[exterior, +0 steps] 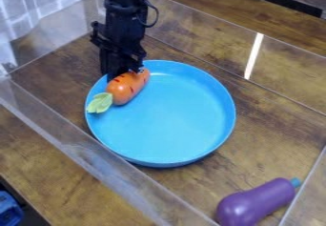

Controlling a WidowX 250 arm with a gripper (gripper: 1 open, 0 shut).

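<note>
An orange toy carrot [128,85] with pale green leaves lies on the left part of a round blue plate [173,125]. The black gripper [118,66] hangs just above the carrot's upper end at the plate's back-left edge. Its fingertips are dark and overlap the carrot's end, so whether anything is between them is unclear.
A purple toy eggplant [254,204] lies at the lower right, outside the plate. Clear walls run along the left and right sides. A blue object [8,211] sits in the lower left corner. Bare wood is free right of the plate.
</note>
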